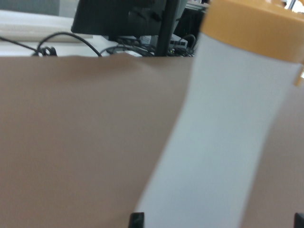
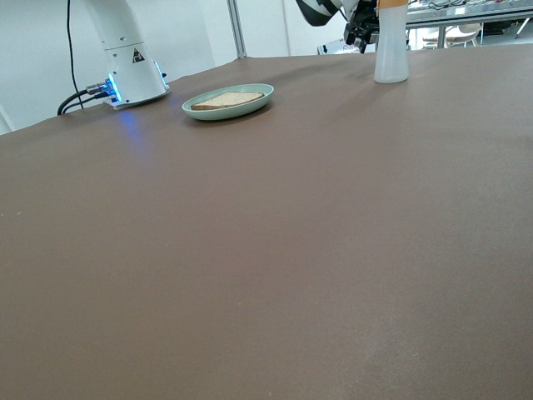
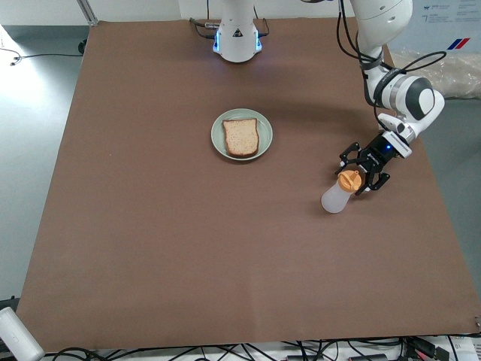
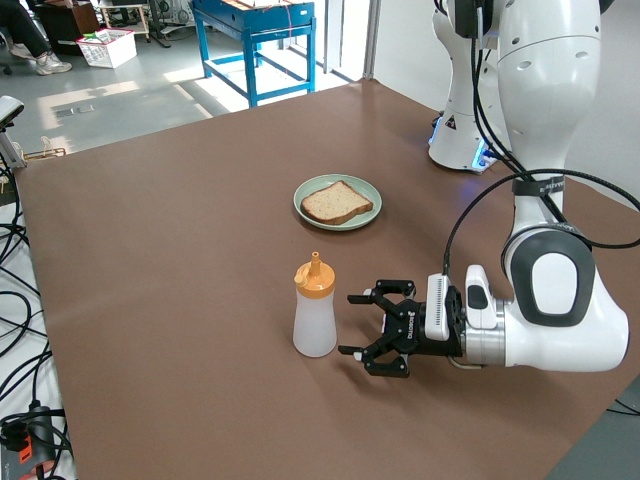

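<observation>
A squeeze bottle [image 3: 336, 197] with translucent body and orange cap stands upright on the brown table; it also appears in the top view [image 2: 391, 46], right view [image 4: 314, 318] and, very close, in the wrist view [image 1: 213, 133]. My black gripper [image 4: 372, 326] is open, its fingers spread just beside the bottle, facing it; in the wrist view the two fingertips show at the bottom edge, either side of the bottle. A slice of bread [image 3: 240, 138] lies on a pale green plate [image 3: 218, 137].
My white robot base [image 3: 237, 39] stands at the back of the table [image 3: 188, 226]. Cables and equipment run along the table's edge. Most of the tabletop around the plate and bottle is clear.
</observation>
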